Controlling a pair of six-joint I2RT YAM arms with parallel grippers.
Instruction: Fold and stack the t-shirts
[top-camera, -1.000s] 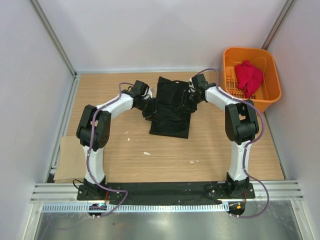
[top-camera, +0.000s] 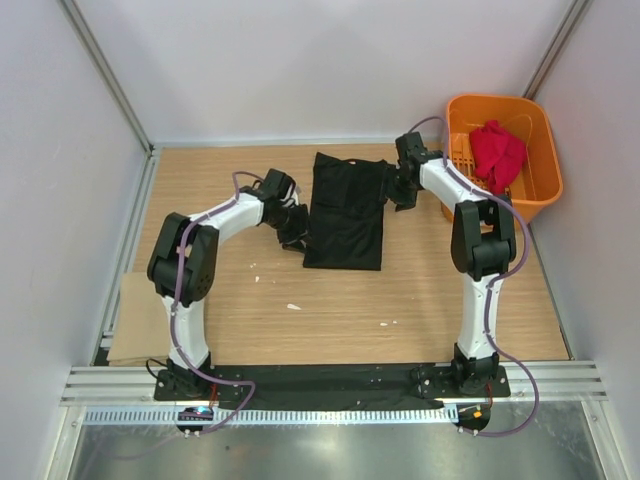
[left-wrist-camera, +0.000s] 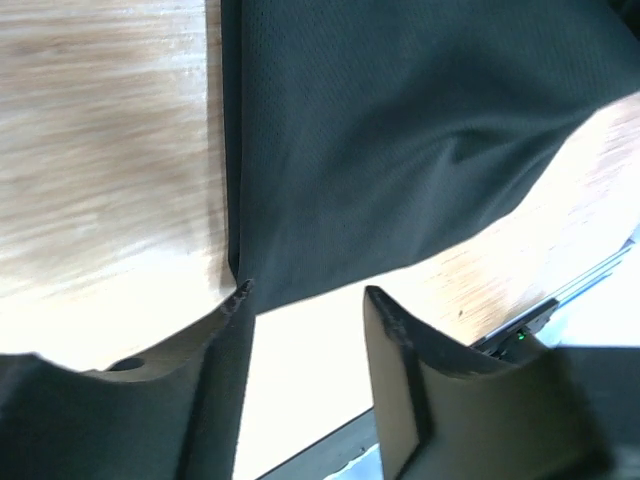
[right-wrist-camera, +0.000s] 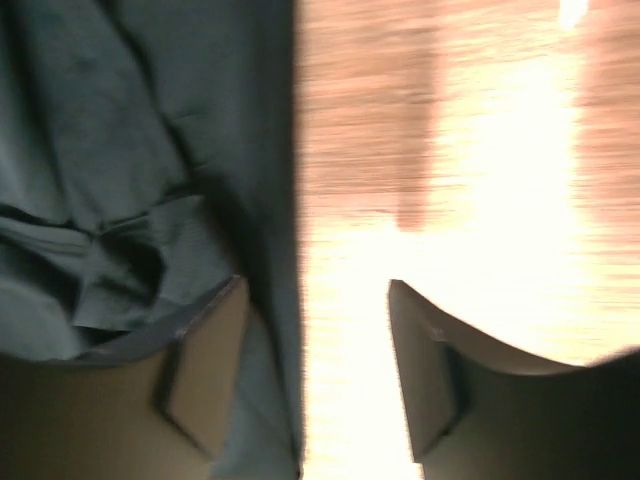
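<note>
A black t-shirt (top-camera: 343, 228) lies on the table, its lower part folded into a neat rectangle and its upper part spread toward the back wall. At its left edge, near the front corner, hovers my left gripper (top-camera: 296, 243). In the left wrist view the fingers (left-wrist-camera: 222, 345) stand apart over the corner of the cloth (left-wrist-camera: 380, 170), gripping nothing. My right gripper (top-camera: 402, 203) is beside the shirt's right edge. Its fingers are parted too: one finger (right-wrist-camera: 212, 355) overlaps the rumpled cloth (right-wrist-camera: 160, 260), while the other is over bare wood.
An orange basket (top-camera: 552, 150) with a red cloth (top-camera: 497, 155) stands at the back right. A flat beige board (top-camera: 138, 320) lies at the front left. Bare wood (top-camera: 330, 325) stretches in front of the shirt, with small white scraps on it.
My right gripper has moved right, off the cloth to its edge. The left one has come down along the left side toward the front. The folded part looks flatter and slightly further right.
</note>
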